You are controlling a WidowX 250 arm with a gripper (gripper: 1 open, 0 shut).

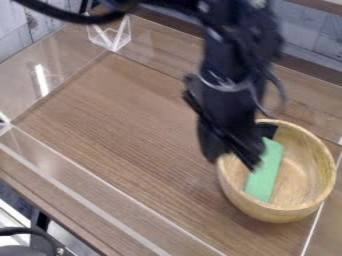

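The dark robot arm [221,60] reaches down from the top centre to my gripper [234,130], which is shut, with no object visible in it; its tip is partly blurred against the dark body. It hangs over the left part of a wooden bowl [301,200] at the right. In the bowl lie a green oblong object [261,175] and a black piece behind it, partly hidden by the arm.
A clear plastic container [110,32] stands at the back left. The wooden tabletop [107,140] is clear on the left and middle. Dark cables lie at the lower left edge.
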